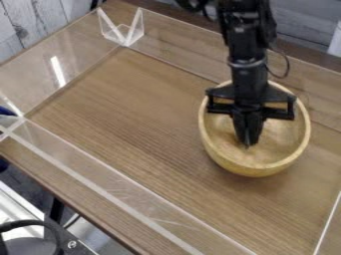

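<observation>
A black robot arm comes down from the top of the view, its gripper lowered into a round tan wooden bowl on the right half of the table. The fingertips are low inside the bowl, dark and close together, looking shut, with nothing visible between them. Whether they touch the bowl's floor cannot be told.
The wooden table is bare to the left of the bowl. A clear plastic piece stands at the back left. A black cable or part lies at the front left, and a wall runs along the back.
</observation>
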